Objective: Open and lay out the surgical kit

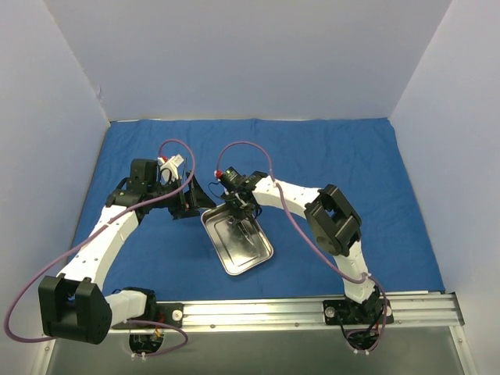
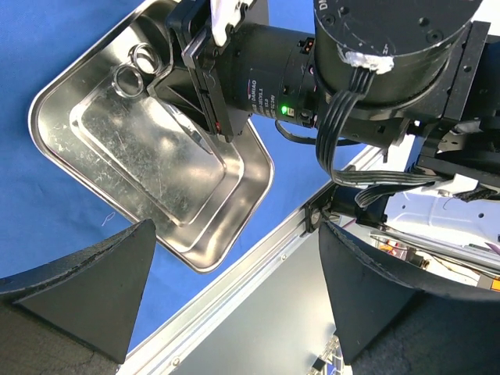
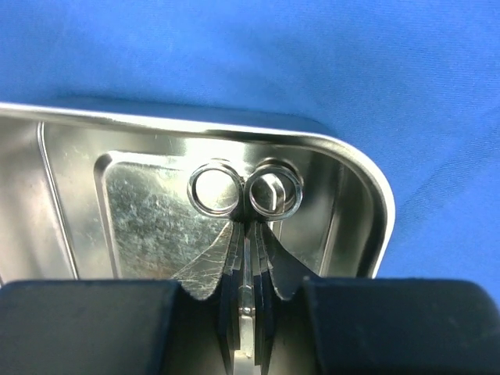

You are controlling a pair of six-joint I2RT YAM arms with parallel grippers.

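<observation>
A shallow steel tray (image 1: 229, 254) stands on the blue cloth, and one ring-handled instrument (image 3: 215, 190) is visible within its walls. My right gripper is shut on this instrument just below its two finger rings; most of the shaft is hidden behind the fingers. Part of the shaft shows past the right gripper in the left wrist view, over the tray floor. Whether the instrument touches the floor, I cannot tell. Off the tray's far left corner, my left gripper (image 1: 195, 207) stands open, its fingers (image 2: 98, 273) wide apart and empty.
Wide bare areas of blue cloth (image 1: 351, 156) lie behind and to the right of the tray. A metal rail (image 1: 250, 306) runs along the front edge. Both arms are close together near the tray's far end.
</observation>
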